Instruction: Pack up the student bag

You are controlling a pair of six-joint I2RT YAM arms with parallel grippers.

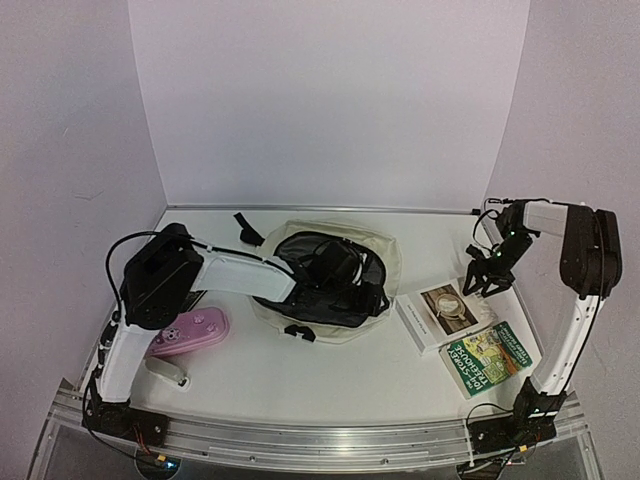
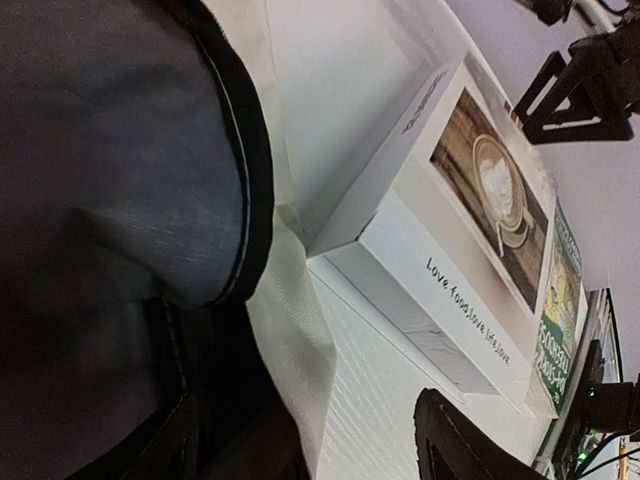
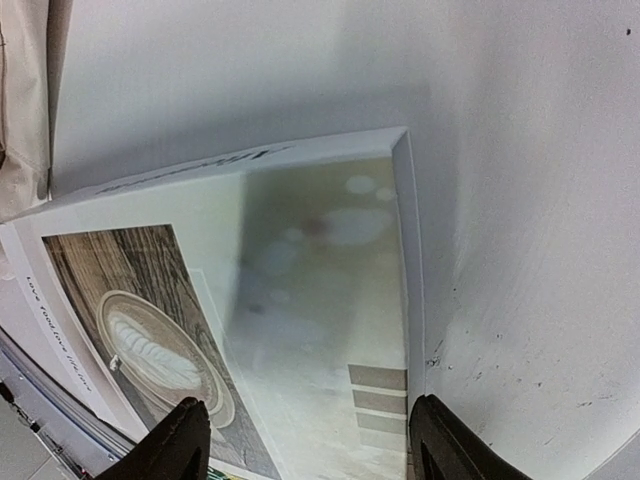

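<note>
The open student bag, with a cream rim point(image 1: 350, 332) and dark inside, lies mid-table. My left gripper point(image 1: 371, 284) is over its right part, open; in the left wrist view, one finger is over the dark inside and the other over the table, with the cream rim between. A thick white book with a coffee-cup cover point(image 1: 452, 309) lies right of the bag, close to its rim. My right gripper point(image 1: 477, 277) is open at the book's far right end; in the right wrist view, its right finger point(image 3: 440, 440) is at the book's edge. The green treehouse book point(image 1: 488, 358) lies in front.
A pink pencil case point(image 1: 195, 330) and a small white object point(image 1: 167, 372) lie at the left, partly under my left arm. A black strap point(image 1: 248, 230) sticks out behind the bag. The front middle of the table is clear.
</note>
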